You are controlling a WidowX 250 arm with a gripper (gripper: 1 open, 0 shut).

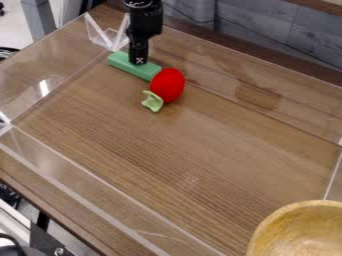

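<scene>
My gripper (139, 55), dark, comes down from the top of the view onto a green bar-shaped object (131, 66). Its tips are at or just above the bar; whether they grip it I cannot tell. A red round object (167, 85) with a small pale green piece (152, 100) lies beside the bar's right end. A clear, crumpled plastic-like shape (107, 33) is left of the gripper.
A yellow round bowl (297, 232) sits at the lower right. Most of the wooden table (160, 170) is clear. A raised wall or edge runs along the back right.
</scene>
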